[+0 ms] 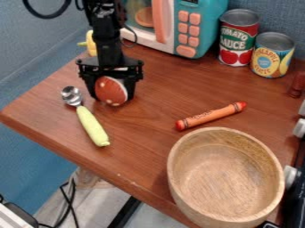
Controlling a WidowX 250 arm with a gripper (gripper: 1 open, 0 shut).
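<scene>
The black gripper (110, 78) is low over the left part of the wooden table, its fingers around a red-orange round object (111, 91) with a pale stripe. Whether the fingers are closed tight on it is unclear. A metal spoon-like utensil (71, 95) with a pale yellow corn-like handle lies just left and in front of it.
A wooden bowl (226, 170) stands at the front right, with an orange crayon (211, 117) behind it. A teal toy microwave (180, 27) and two cans (238, 40) stand at the back. The table's centre (179, 85) is mostly clear.
</scene>
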